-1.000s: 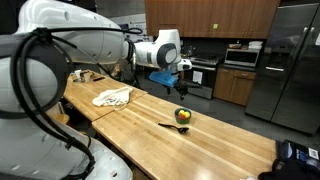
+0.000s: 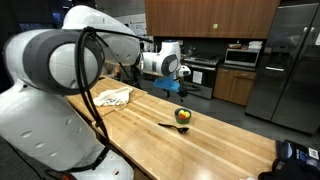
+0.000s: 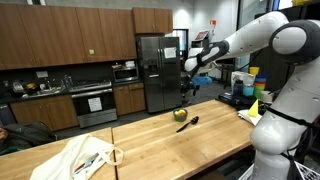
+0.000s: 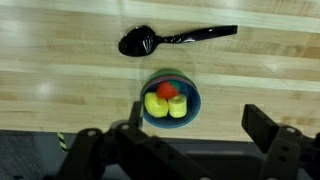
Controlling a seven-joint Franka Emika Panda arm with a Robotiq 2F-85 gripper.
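A dark bowl (image 4: 190, 104) stands on the wooden table, holding several small items: yellow pieces (image 4: 156, 105), a red one (image 4: 167, 90) and a green one among them. Beside it lies a black spoon (image 4: 176, 39), flat on the wood and apart from the bowl. My gripper hangs over the table, open, its two fingers wide apart and nothing between them. In the first exterior view the gripper (image 2: 177, 91) is above the bowl (image 2: 183, 117), with clear air below it.
White cloth (image 3: 85, 155) lies at one end of the table. A black object (image 2: 296, 160) sits at the right edge in the first exterior view. Bare tabletop (image 2: 215, 145) surrounds the bowl and spoon. Kitchen cabinets and a refrigerator (image 3: 160, 75) stand well behind.
The arm has swung farther from the camera in the first exterior view, and its forearm shows differently. The gripper stays above the bowl area. Bowl and spoon have not moved.
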